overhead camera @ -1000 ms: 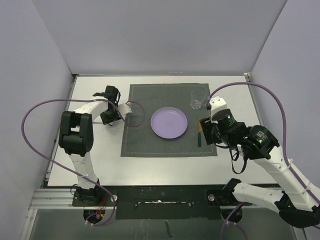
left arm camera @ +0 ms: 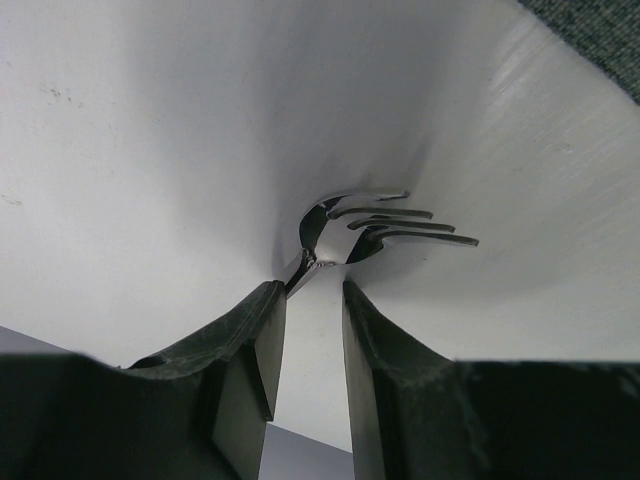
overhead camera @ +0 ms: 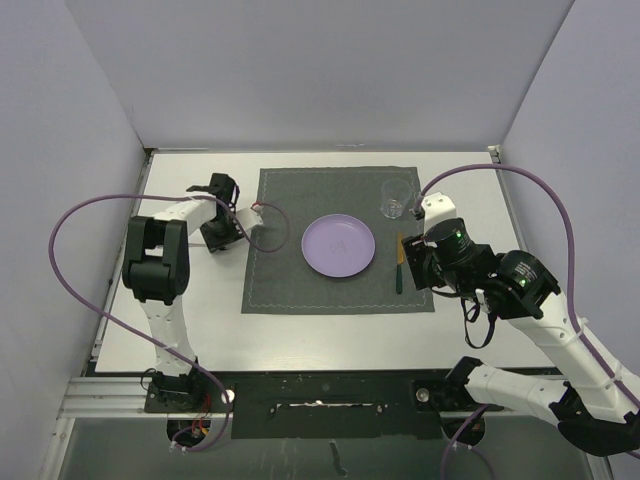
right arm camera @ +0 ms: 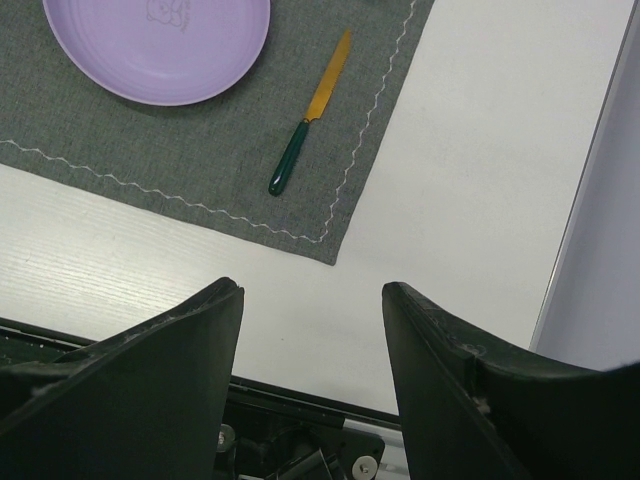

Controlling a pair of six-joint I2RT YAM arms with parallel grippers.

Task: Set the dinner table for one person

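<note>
A silver fork lies on the white table left of the mat. My left gripper is low over it, fingers part open around its neck. The purple plate sits mid-mat. A knife with a green handle lies right of the plate, and a clear glass stands at the mat's back right. My right gripper is open above the table's front right, with nothing between its fingers.
The grey placemat covers the middle of the table. Bare white table shows to the right. Walls border the table at back and sides.
The left arm has shifted slightly at the fork since a second ago. The right arm, plate, knife and glass have not moved.
</note>
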